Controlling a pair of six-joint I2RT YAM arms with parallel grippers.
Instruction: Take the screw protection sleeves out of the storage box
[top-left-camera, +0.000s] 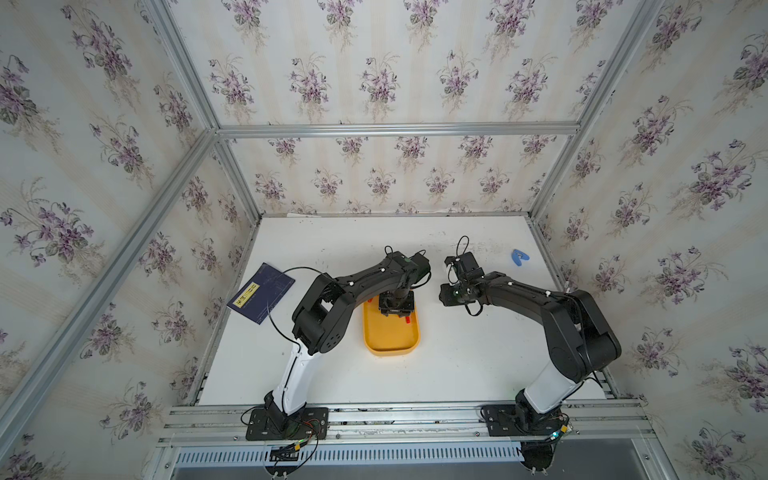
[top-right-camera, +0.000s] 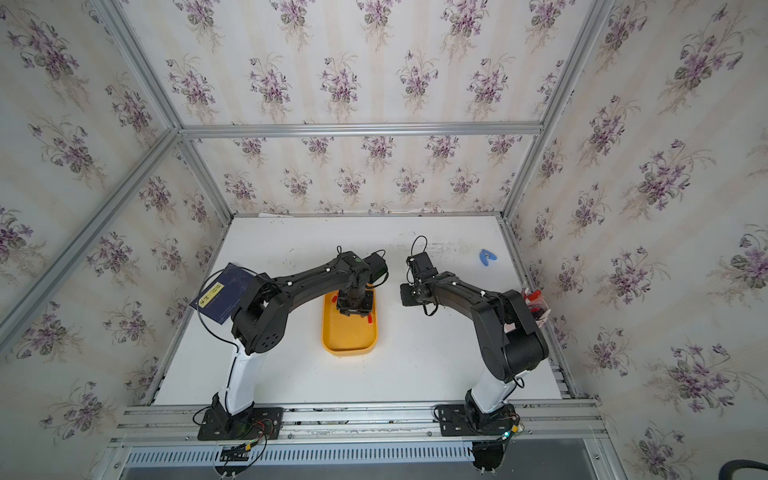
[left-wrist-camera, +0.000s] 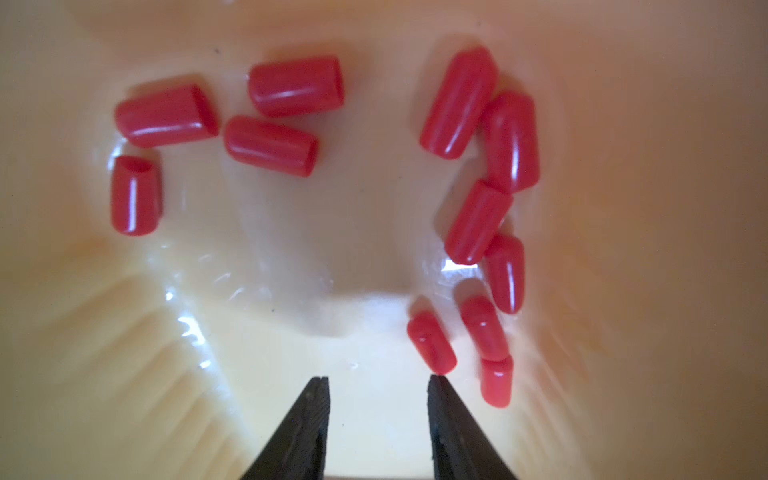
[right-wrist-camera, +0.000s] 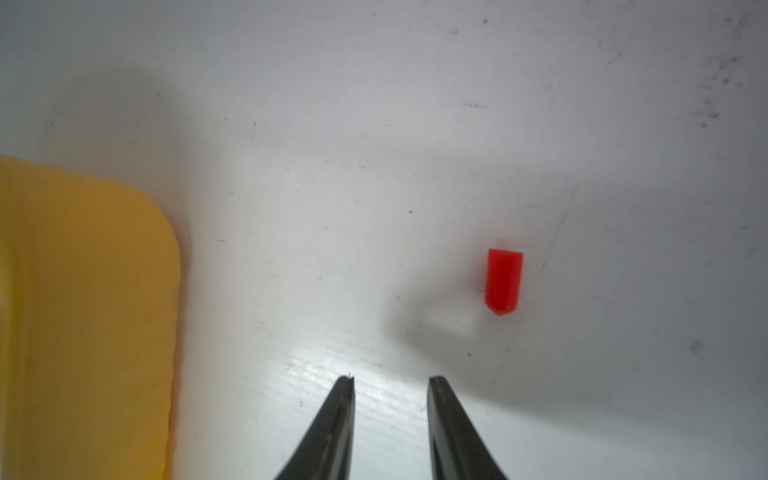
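The orange storage box (top-left-camera: 391, 339) stands in the middle of the table with several red sleeves inside. My left gripper is inside or just over it, fingers apart and nothing between them. In the left wrist view a small red sleeve (left-wrist-camera: 432, 342) lies just ahead of the right-hand finger; a chain of other red sleeves (left-wrist-camera: 478, 222) runs along the right wall. A group of red sleeves (left-wrist-camera: 272, 145) sits at the far left in the box. Right of the box, my right gripper hangs open and empty above the table, with a single red sleeve (right-wrist-camera: 503, 281) lying ahead.
A dark blue flat case (top-left-camera: 261, 293) with a yellow label lies at the left. A blue item (top-left-camera: 519, 257) is at the back right. Behind the right arm, a bin (top-right-camera: 537, 310) with red things stands by the right edge. The front middle is clear.
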